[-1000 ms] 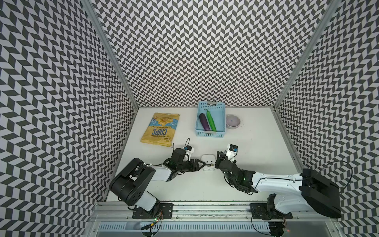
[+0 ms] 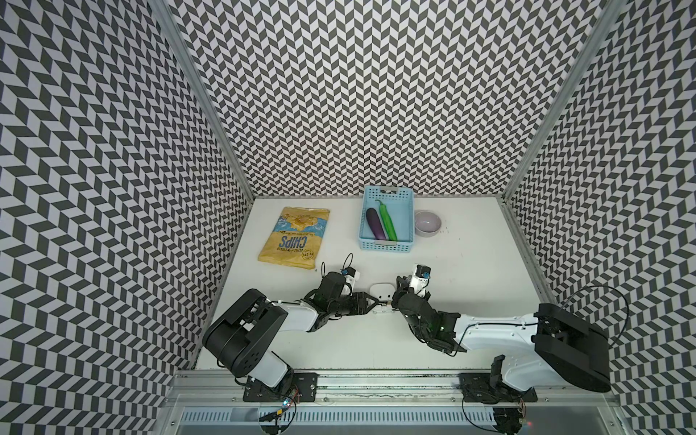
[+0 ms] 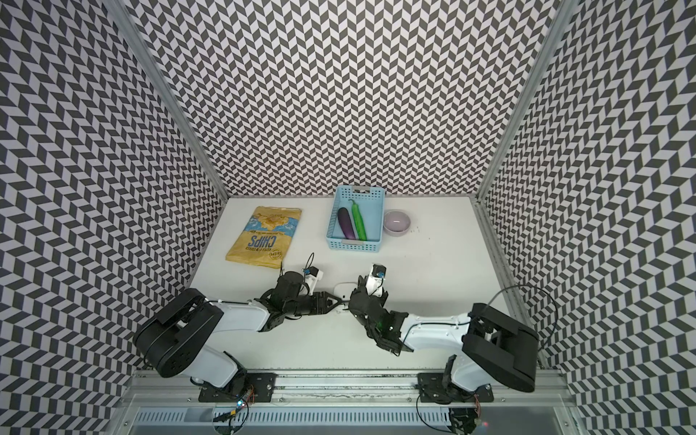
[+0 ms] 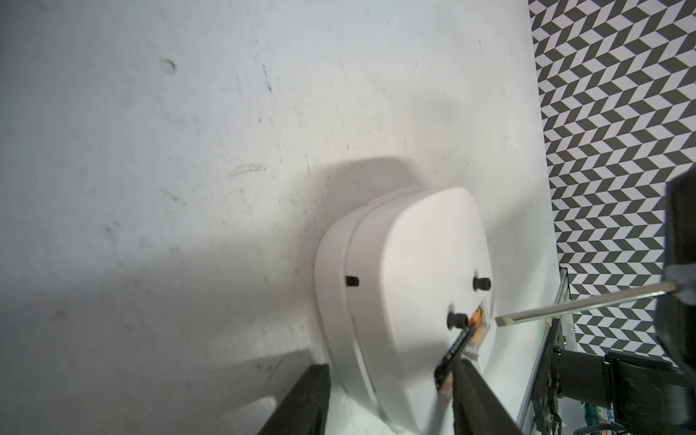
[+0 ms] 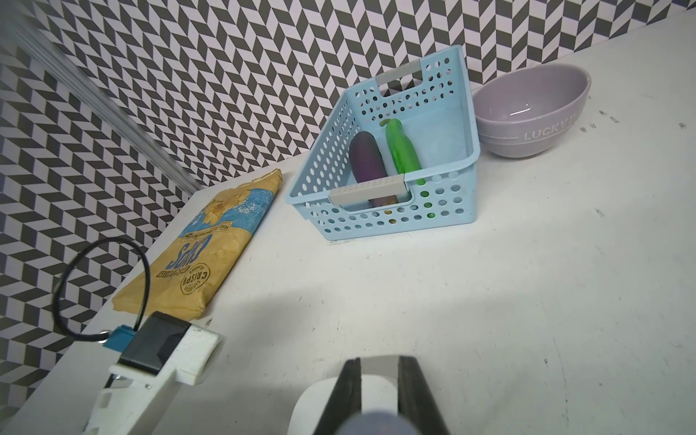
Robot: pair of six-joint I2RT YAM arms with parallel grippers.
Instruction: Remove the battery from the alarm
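The white, rounded alarm [image 4: 435, 246] stands on the table with its flat face turned to the right in the left wrist view. A dark and orange battery [image 4: 476, 327] sits in a slot in that face, partly hidden. My left gripper is open, one finger on each side of the alarm's near edge; whether they touch it I cannot tell. My right gripper is shut on a tool with a grey, rounded end [image 5: 377, 425]. The tool's thin metal blade [image 4: 580, 306] points at the battery slot, its tip close to it.
A blue basket [image 5: 406, 226] with an eggplant [image 5: 366, 156] and a green vegetable [image 5: 401, 145] stands behind. Beside it is a lilac bowl [image 5: 533, 108]. A chips bag [image 2: 293, 237] lies at the back left. The table's right side is clear.
My right arm has moved left, bringing its gripper closer to the alarm. The left arm has shifted only slightly to the right.
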